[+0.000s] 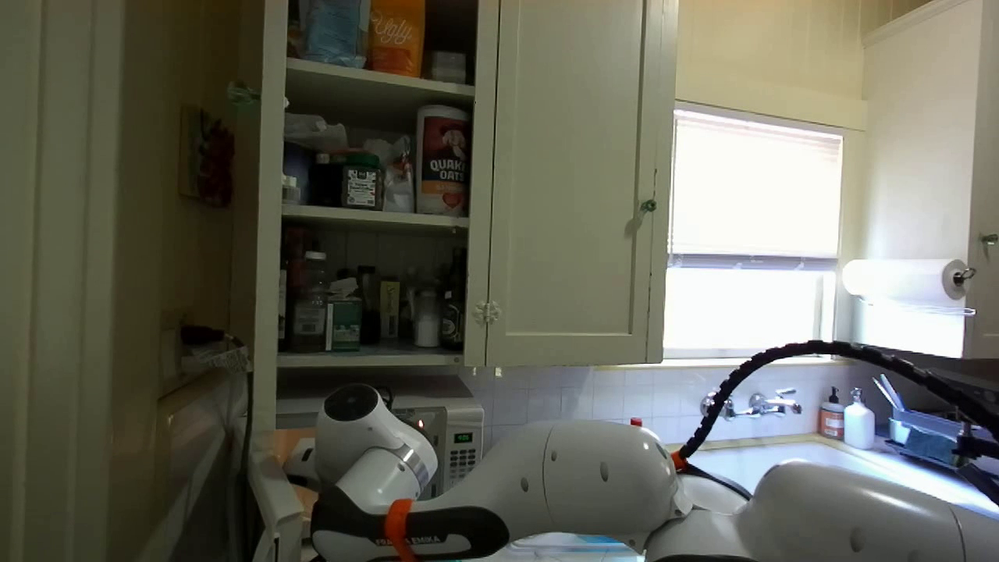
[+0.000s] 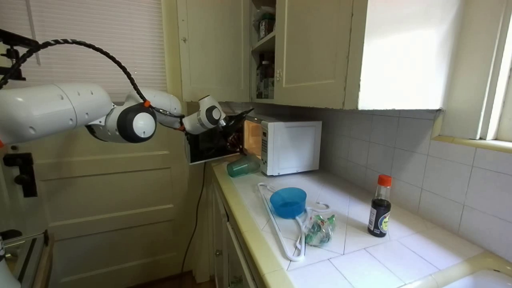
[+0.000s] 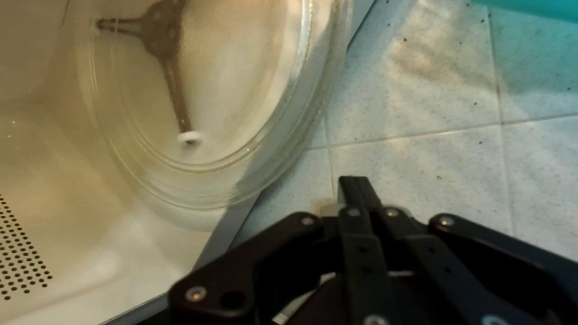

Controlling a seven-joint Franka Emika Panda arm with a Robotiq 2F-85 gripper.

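In the wrist view my gripper is shut, with nothing visible between its fingers. Its tips are over the white tiled counter [image 3: 422, 157], just outside the microwave's front edge [image 3: 222, 238]. Beyond that edge lies the glass turntable [image 3: 260, 170], with a dark three-armed support showing beneath it. The microwave [image 2: 293, 146] stands with its door [image 2: 206, 144] swung open to the left in exterior view 2, and the arm's wrist is just above that door. Exterior view 1 hides the fingers behind the arm.
A green translucent cup [image 2: 242, 166] lies sideways before the microwave. Further along the counter are a blue bowl [image 2: 288, 201], a white hanger-like frame [image 2: 281, 235], a crumpled clear bag [image 2: 320, 230] and a red-capped sauce bottle [image 2: 380, 209]. Open cabinet shelves [image 1: 375, 220] hang above.
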